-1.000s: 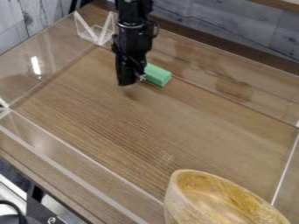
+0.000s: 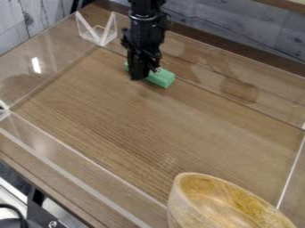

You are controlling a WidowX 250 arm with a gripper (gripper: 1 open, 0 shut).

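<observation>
The black gripper [image 2: 138, 68] is low at the upper middle of the view, at the left part of a green block [image 2: 158, 76] on the wooden table [image 2: 143, 142]. It partly covers the block. I cannot tell whether its fingers are open or shut, or whether they touch the block.
A large yellow bowl [image 2: 220, 200] stands at the bottom right. Clear plastic pieces are at the upper left and left edge. The middle and right of the table are otherwise clear, and a wall runs along the back right.
The gripper has moved back and slightly right, onto the left part of the green block, covering less of it, so that its left end now shows.
</observation>
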